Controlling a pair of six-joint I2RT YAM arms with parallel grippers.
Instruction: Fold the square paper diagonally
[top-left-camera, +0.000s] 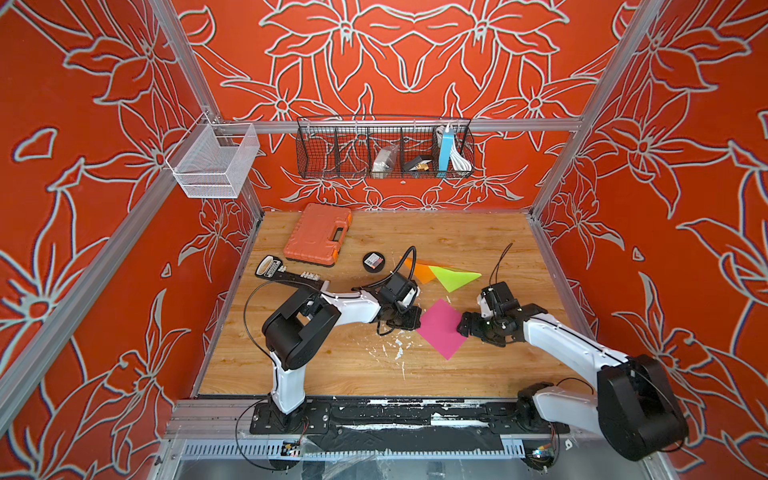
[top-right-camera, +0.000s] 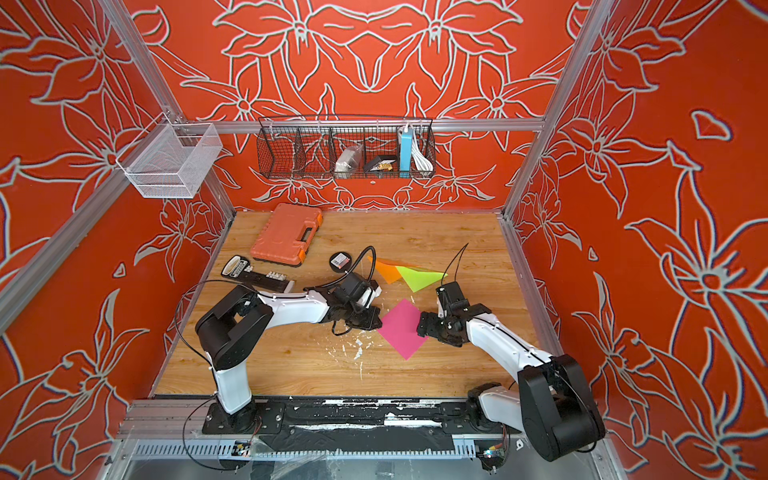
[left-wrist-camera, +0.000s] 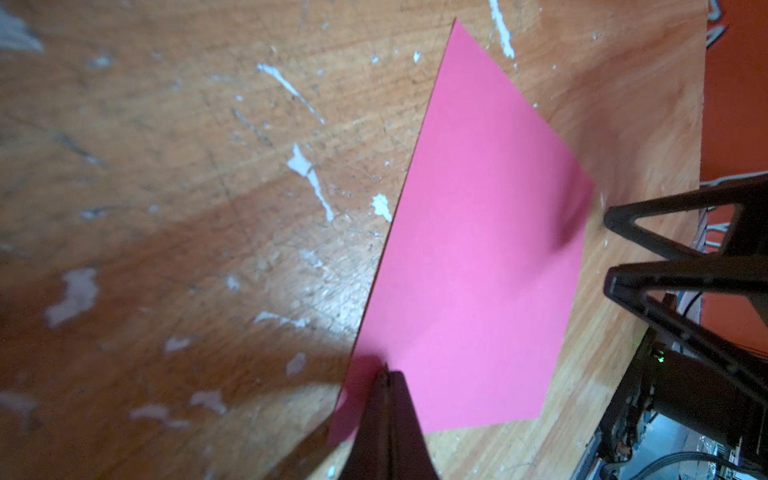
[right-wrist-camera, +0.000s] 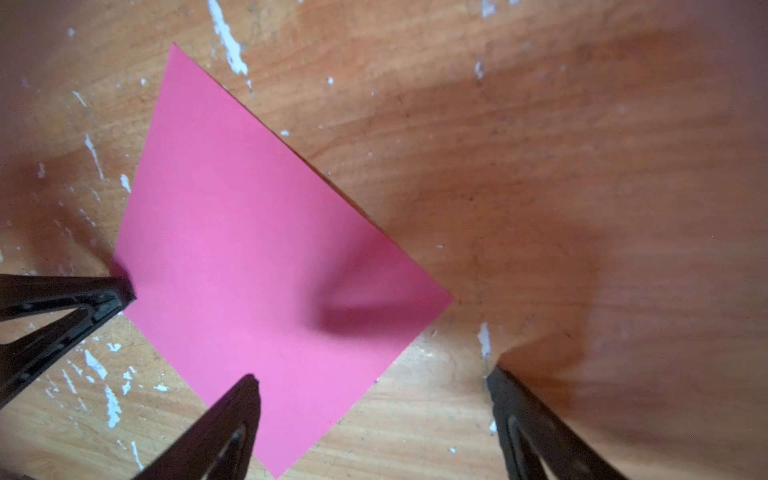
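The pink square paper (top-left-camera: 442, 326) lies unfolded and nearly flat on the table, turned like a diamond. At its left corner my left gripper is shut, its fingertips over the pink surface; whether the corner is pinched or only pressed cannot be told. On the opposite side my right gripper stands open above the table, nothing between its fingers. The paper's right corner points into the space ahead of those fingers in the right wrist view. A shadow falls on the paper (right-wrist-camera: 264, 240) near that corner.
Orange paper (top-left-camera: 419, 272) and a lime-green folded paper (top-left-camera: 454, 278) lie just behind. Farther left are a black round tape (top-left-camera: 373, 261), an orange case (top-left-camera: 317, 234) and a black tool (top-left-camera: 289, 273). The front of the table is clear apart from white scuffs.
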